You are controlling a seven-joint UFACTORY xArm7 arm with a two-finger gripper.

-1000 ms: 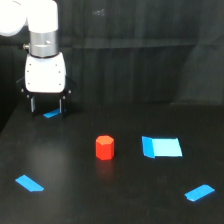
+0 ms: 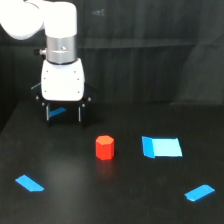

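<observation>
A red block (image 2: 105, 147) with a hexagonal-looking outline sits on the dark table, just left of the middle. My white arm reaches down at the upper left, and its gripper (image 2: 63, 115) stands open, with its thin dark fingers well apart and nothing seen held. The block lies to the right of the gripper and nearer the camera, clear of it. The fingertips are hard to make out against the dark background.
A light blue square (image 2: 167, 147) with a darker blue strip (image 2: 148, 147) along its left side lies right of the block. Blue tape pieces mark the table at the front left (image 2: 29, 183), front right (image 2: 199, 192) and behind the gripper (image 2: 57, 112). Open table surrounds the block.
My arm and gripper have moved right and somewhat lower in the view. The red block and the blue pieces stay where they were.
</observation>
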